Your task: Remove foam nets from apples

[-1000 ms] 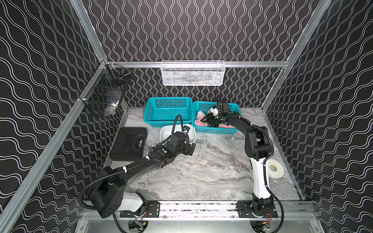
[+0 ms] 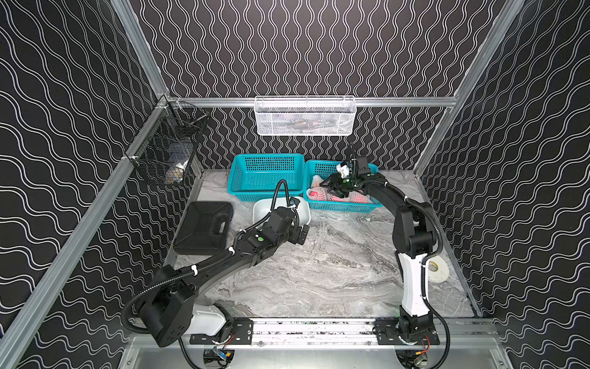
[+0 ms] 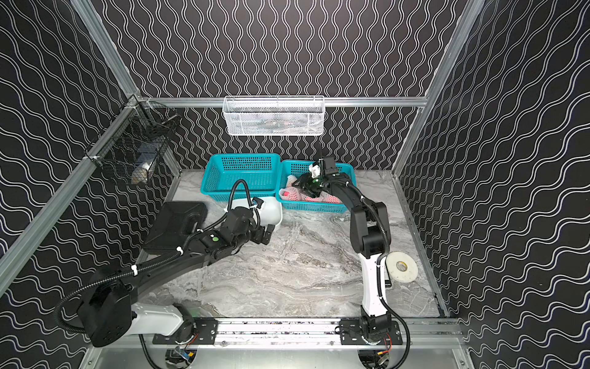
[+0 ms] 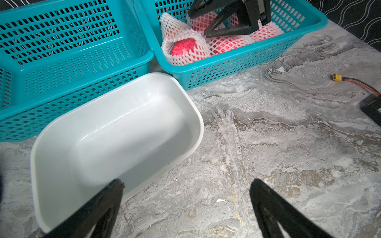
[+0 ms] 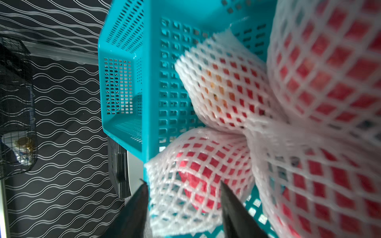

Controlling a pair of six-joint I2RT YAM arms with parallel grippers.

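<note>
Apples in white foam nets (image 4: 184,51) lie in the right teal basket (image 4: 246,53), red skin showing through the mesh. My right gripper is inside that basket, above the netted apples, its fingers apart; in the right wrist view its blurred fingertips (image 5: 230,210) are low in the frame near a netted apple (image 5: 206,166). Nothing is clearly held. My left gripper stands open over the table beside the empty white tray (image 4: 119,130), with nothing between its fingers.
An empty teal basket (image 2: 267,172) is left of the full one. A black case (image 2: 199,227) lies at left, a tape roll (image 3: 401,267) at right, and a white wire basket (image 2: 304,117) hangs on the back wall. The middle table is clear.
My right gripper has risen slightly and shifted toward the back, uncovering more of the netted apples, and its arm has moved right. The left arm is practically unchanged.
</note>
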